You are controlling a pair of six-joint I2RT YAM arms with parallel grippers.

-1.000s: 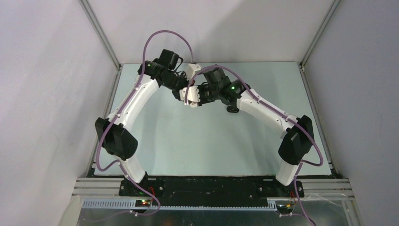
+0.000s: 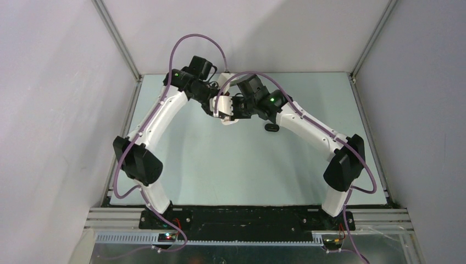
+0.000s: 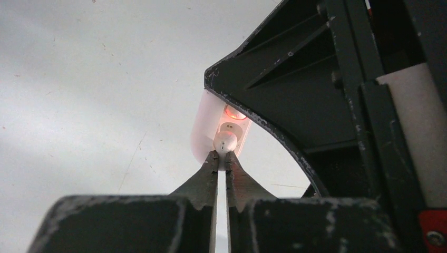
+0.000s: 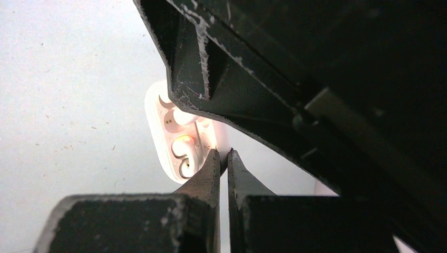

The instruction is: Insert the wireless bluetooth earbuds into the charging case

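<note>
The white charging case (image 4: 163,145) has its inside facing the right wrist camera, and my right gripper is shut on its side edge. One earbud (image 4: 193,156) lies in the case beside a glowing orange light. A second earbud (image 3: 225,141) shows its rounded head over a socket with two small contacts. Its stem runs down between the tips of my left gripper, which is shut on it. How deep that earbud sits cannot be told; the left gripper's black body covers part of it in the right wrist view.
Both arms meet over the back-left of the pale table (image 2: 220,170), their grippers almost touching. A small black oval object (image 2: 272,127) lies to the right of them, near the right forearm. The front and middle of the table are clear.
Over the last second both arms have stayed nearly in place. The left arm has shifted very slightly to the right; the right gripper's body has moved a little toward the back.
</note>
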